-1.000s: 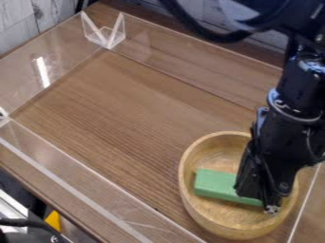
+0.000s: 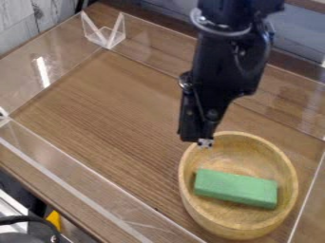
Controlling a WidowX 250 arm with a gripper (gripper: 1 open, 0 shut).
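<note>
My dark gripper (image 2: 200,128) hangs in the upper middle of the camera view, above and behind a yellow round bowl (image 2: 204,218); whether its fingers are open or shut is hard to tell. In the bowl lies a green rectangular block (image 2: 237,189), clear of the gripper.
The wooden table (image 2: 95,133) is largely bare to the left of the bowl. A small clear wire-like holder (image 2: 105,30) stands at the back left. A raised edge runs along the back right, partly hidden by the arm.
My gripper has risen from over and in the bowl and moved back and left, uncovering the green block, which remains in the bowl.
</note>
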